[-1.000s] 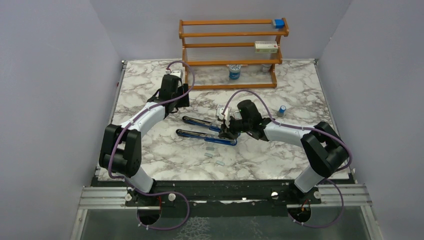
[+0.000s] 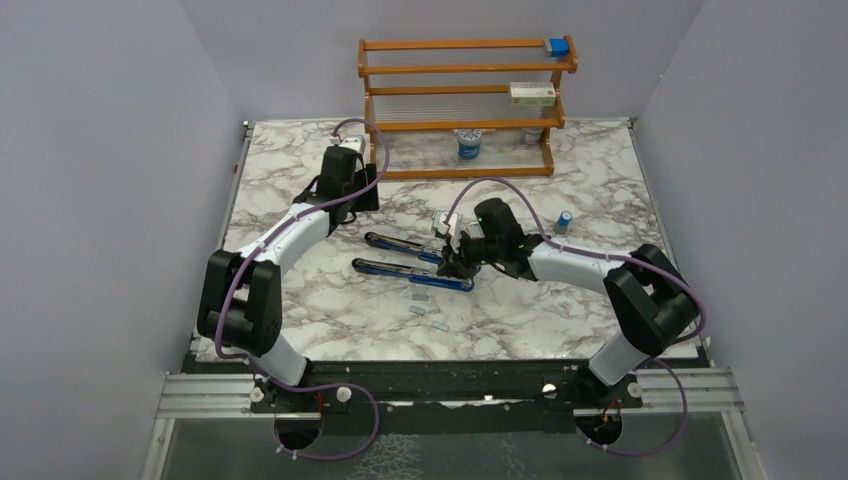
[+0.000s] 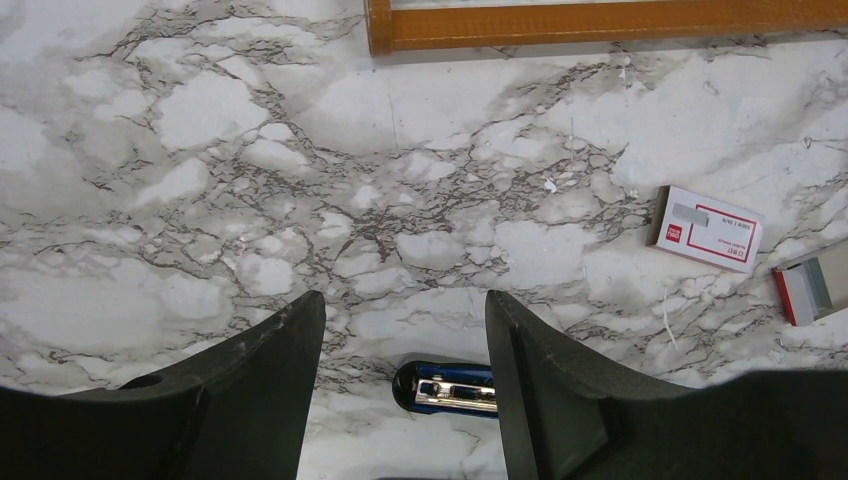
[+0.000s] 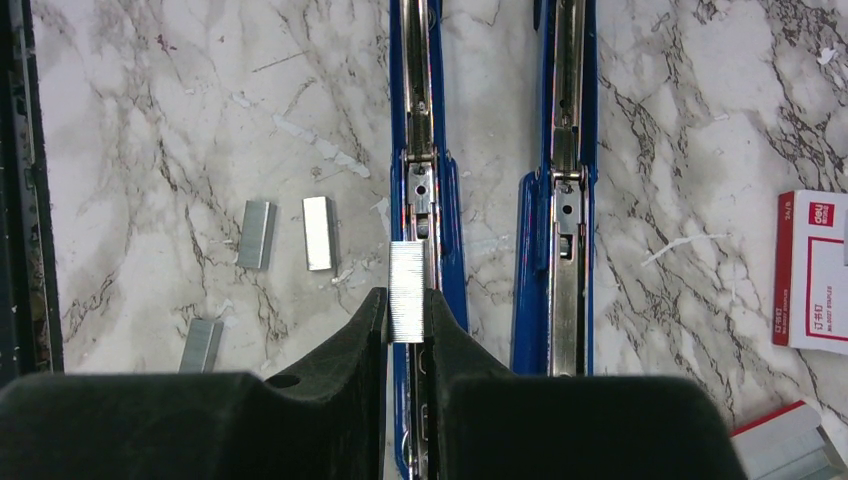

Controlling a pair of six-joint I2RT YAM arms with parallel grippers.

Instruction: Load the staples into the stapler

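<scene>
Two blue staplers lie opened out flat, side by side: the nearer stapler and the farther stapler. My right gripper is shut on a silver staple strip, its fingers on the strip's two long sides. In the right wrist view the strip overlaps the nearer stapler's metal channel; whether it touches the channel cannot be told. Three loose staple strips lie on the marble beside that stapler. Over bare tabletop, my left gripper stands open with nothing between its fingers; one stapler's end shows below it.
A red-and-white staple box lies on the table, with another opened box beside it. Behind them rises a wooden shelf. A small blue object stands at the right. The front left and front right of the table are clear.
My right gripper has shifted very slightly around the same spot over the nearer stapler. The left arm has barely moved, and the staplers and loose strips lie as before.
</scene>
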